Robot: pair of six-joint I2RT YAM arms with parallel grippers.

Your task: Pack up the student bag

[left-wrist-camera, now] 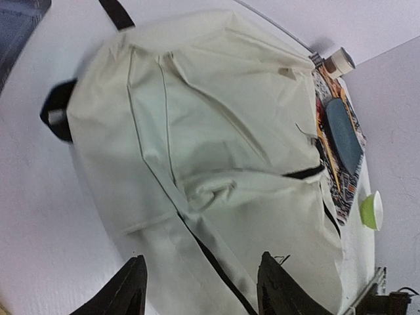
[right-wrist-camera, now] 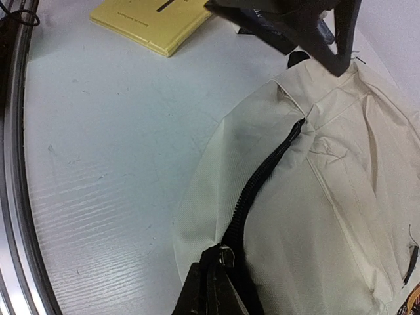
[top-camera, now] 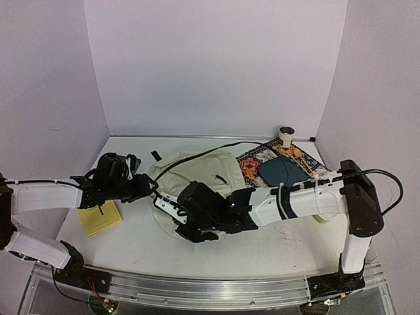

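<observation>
The cream bag (top-camera: 205, 169) lies flat on the table, and its black zip (right-wrist-camera: 252, 190) runs along the front side. At that zip, my right gripper is shut, with the small metal zip pull (right-wrist-camera: 227, 256) at its fingertips. My left gripper stands open above the bag's left part, nothing between its fingers. The yellow book (top-camera: 102, 220) rests on the table to the left. A dark book (left-wrist-camera: 16, 29) shows only in part, mostly covered by the left arm in the top view.
On the right, a patterned cloth (top-camera: 251, 166) carries a blue-grey flat item (top-camera: 281, 172), wooden utensils (top-camera: 298, 157) and a cup (top-camera: 286, 136). A green cup (left-wrist-camera: 372, 211) stands nearby, partly behind the right arm in the top view. The front table area is clear.
</observation>
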